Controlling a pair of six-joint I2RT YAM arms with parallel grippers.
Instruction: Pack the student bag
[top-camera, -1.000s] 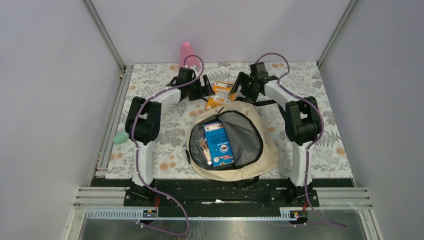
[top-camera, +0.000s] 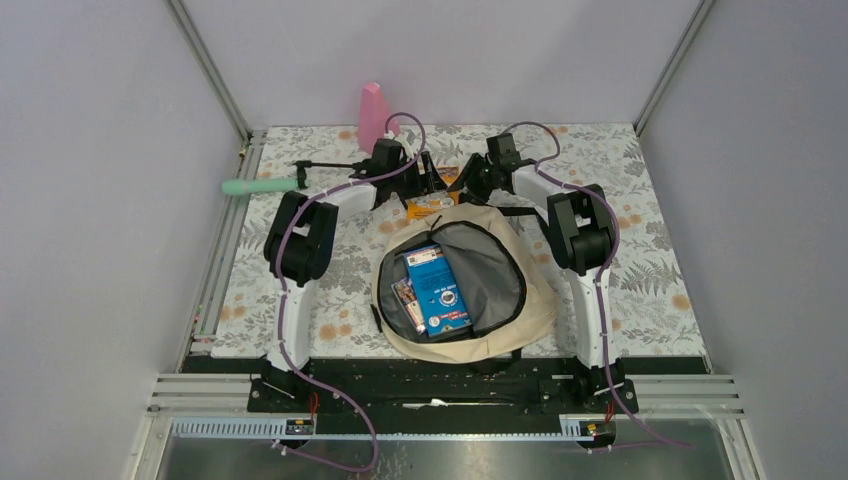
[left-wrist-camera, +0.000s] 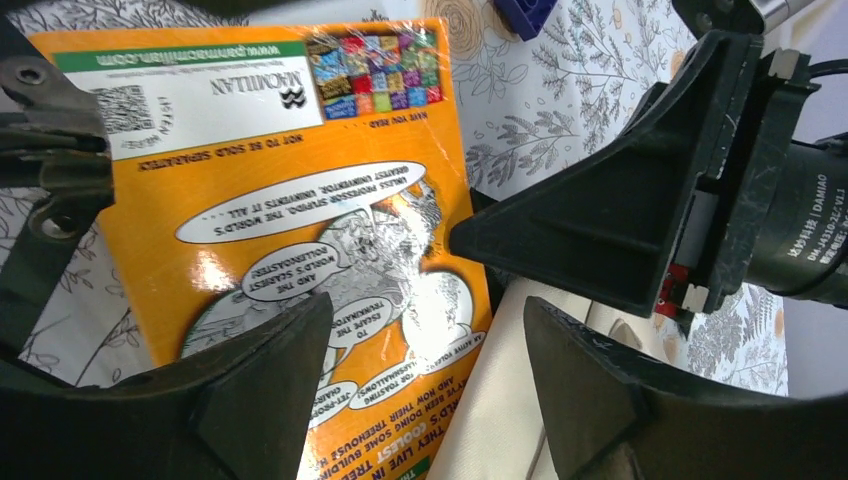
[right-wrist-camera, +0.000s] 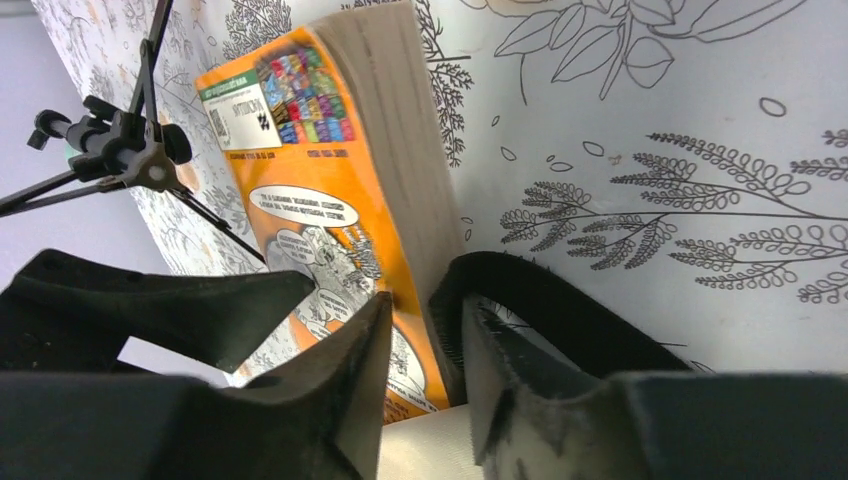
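An orange book (top-camera: 430, 208) (left-wrist-camera: 280, 190) (right-wrist-camera: 300, 200) lies on the patterned table just behind the open beige bag (top-camera: 530, 300); inside the bag are a blue book (top-camera: 437, 290) and smaller items. My left gripper (top-camera: 428, 172) hovers over the book's left part, fingers apart, orange cover visible between them (left-wrist-camera: 425, 350). My right gripper (top-camera: 470, 178) is at the book's right edge, fingers apart on either side of that edge and a black strap in the right wrist view (right-wrist-camera: 425, 330).
A pink object (top-camera: 372, 110) stands at the back left. A mint cylinder (top-camera: 255, 186) on a black rod is at the left edge. The table's right side is fairly clear.
Both grippers have moved closer together over the orange book, the right arm shifting left. The mint cylinder at the left has moved toward the back.
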